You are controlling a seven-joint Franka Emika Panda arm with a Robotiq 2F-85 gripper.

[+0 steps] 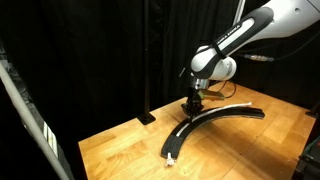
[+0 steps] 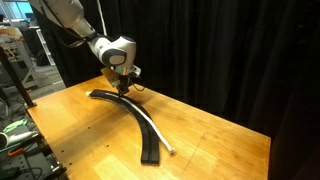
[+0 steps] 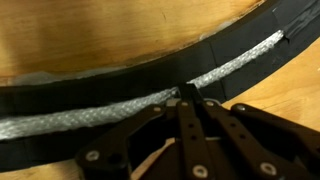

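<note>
A white braided rope (image 3: 70, 118) runs along a curved black strip (image 3: 70, 95) in the wrist view, passing beneath or between my fingertips. My gripper is shut over the strip's middle, its tips at the rope; whether any rope sits between them is hidden. From the side, the gripper (image 1: 191, 113) points down at the strip (image 1: 185, 138). One end of the rope (image 2: 168, 149) lies off the strip (image 2: 150, 150), on the bare table. Toward the other end, the rope (image 2: 93, 94) stays close along the strip.
The wooden table (image 2: 210, 135) is otherwise clear around the strip, with wide free room away from the arm. Dark curtains (image 1: 90, 70) hang behind it. A thin dark cable (image 1: 233, 90) loops beside the hand.
</note>
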